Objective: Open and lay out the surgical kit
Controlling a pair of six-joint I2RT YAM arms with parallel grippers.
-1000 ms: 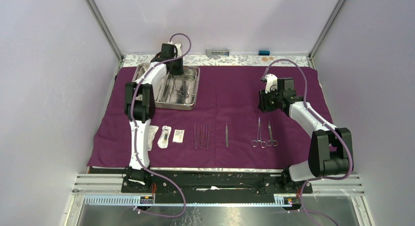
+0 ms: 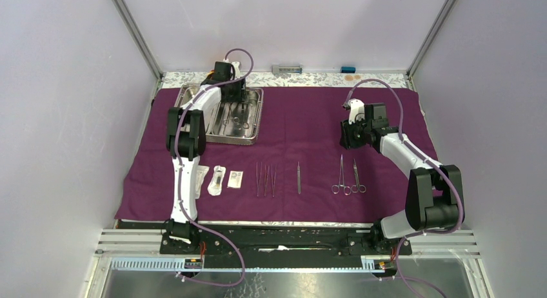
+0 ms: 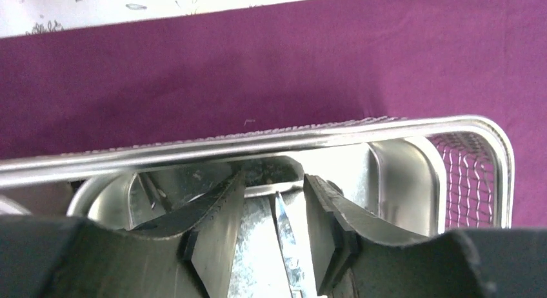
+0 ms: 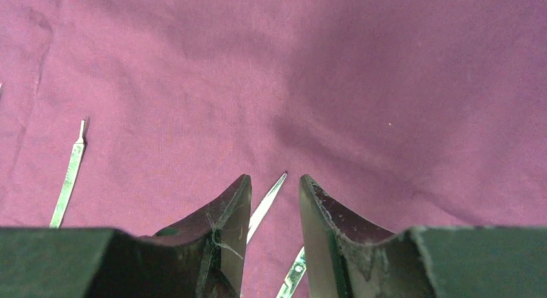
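Observation:
Over the metal tray (image 2: pixel 260 114) at the back left, my left gripper points down with open fingers. Between its fingers, a slim metal instrument (image 3: pixel 286 237) lies inside the tray; neither finger is clearly touching it. From above, ringed instruments (image 2: pixel 244 125) show in the tray, partly covered by the arm. My right gripper hangs over the cloth on the right, fingers apart and empty. Below it rest two ringed instruments, one long (image 2: pixel 341 172) and one shorter (image 2: pixel 356 175). A scalpel handle (image 2: pixel 298 178) lies to their left.
Along the front of the purple cloth (image 2: pixel 303 117) are several thin tweezers (image 2: pixel 266 180), a small white packet (image 2: pixel 235 179) and a clear-wrapped packet (image 2: pixel 217 180). Another packet (image 2: pixel 201 180) is partly behind the left arm. The cloth's middle is clear.
My left gripper has shifted slightly right and toward the front over the tray, coming closer to the ringed instruments. The right arm has barely moved, and the laid-out pieces are unchanged.

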